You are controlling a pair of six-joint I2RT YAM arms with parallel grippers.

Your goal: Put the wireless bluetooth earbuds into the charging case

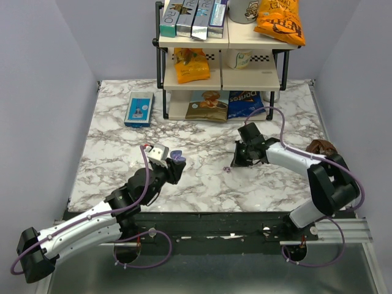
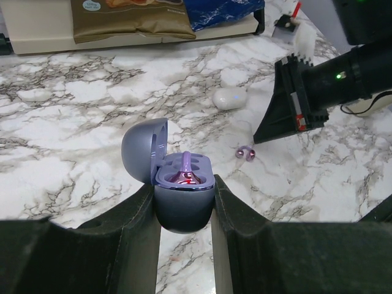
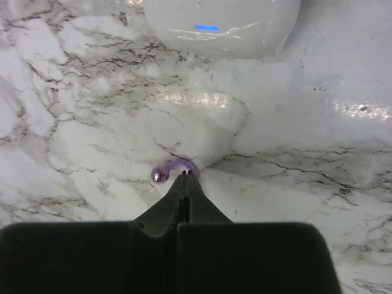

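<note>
My left gripper is shut on the lavender charging case [image 1: 176,155], whose lid [image 2: 144,150] stands raised. One purple earbud [image 2: 186,168] sits inside the case. Another earbud [image 2: 245,152], a small purple clip with shiny round ends, lies on the marble table. My right gripper [image 1: 234,164] is shut just beside that loose earbud, with nothing showing between its fingers. Seen from the right wrist, the tips of the fingers [image 3: 184,195] overlap one end of the earbud [image 3: 174,166], which hides part of it.
A whitish rounded thing with a blue mark [image 3: 222,24] shows at the top of the right wrist view. Behind stands a shelf [image 1: 257,76] with snack bags and boxes. A blue box [image 1: 139,109] lies at the back left. Between the arms the table holds the loose earbud and the whitish rounded thing.
</note>
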